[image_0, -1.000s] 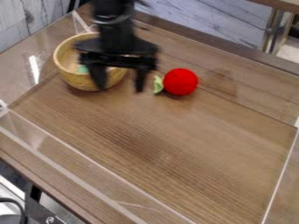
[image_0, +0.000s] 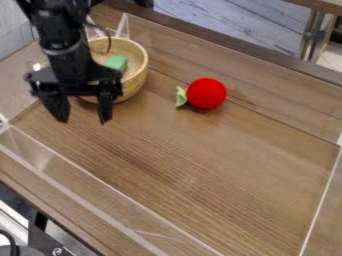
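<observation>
My gripper (image_0: 70, 112) is at the left, a black two-pronged tool pointing down in front of a wooden bowl (image_0: 131, 60). A green object (image_0: 116, 64) sits inside the bowl, partly hidden by the arm. A red round object (image_0: 206, 93) lies on the wooden table right of the bowl, with a small green piece (image_0: 181, 97) at its left side. Nothing is between the fingers.
The table (image_0: 227, 180) is bare across the middle, front and right. A pale edge runs along the top right and far right.
The gripper has moved to the left across the bowl, uncovering the right side of the bowl. The red object is where it was about a second ago.
</observation>
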